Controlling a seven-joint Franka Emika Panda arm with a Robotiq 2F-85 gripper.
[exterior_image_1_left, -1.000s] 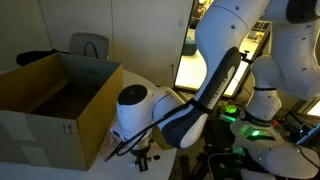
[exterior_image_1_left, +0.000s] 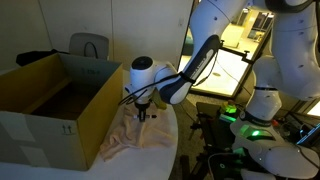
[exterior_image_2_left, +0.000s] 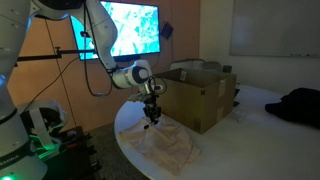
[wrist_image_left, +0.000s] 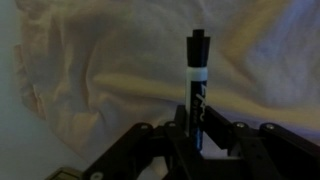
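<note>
My gripper is shut on a marker (wrist_image_left: 196, 88), which has a dark end, a white band and a dark body with light lettering and stands lengthwise between the fingers. Beneath it in the wrist view lies a pale pinkish cloth (wrist_image_left: 130, 85), wrinkled and spread over the white table. Exterior view 1 has the gripper (exterior_image_1_left: 143, 113) above the far part of the cloth (exterior_image_1_left: 122, 140). From the other side, exterior view 2 puts the gripper (exterior_image_2_left: 152, 120) over the cloth (exterior_image_2_left: 168, 146) as well. The marker is too small to make out clearly in either exterior view.
A large open cardboard box (exterior_image_1_left: 88, 125) stands on the table right beside the cloth. Something yellow (exterior_image_1_left: 185, 127) shows behind the arm. A black thing lies on the table (exterior_image_2_left: 260, 145) beyond the box in exterior view 2.
In exterior view 1 the arm has drawn back from near the front of the table toward its far side. Much more of the cloth now shows.
</note>
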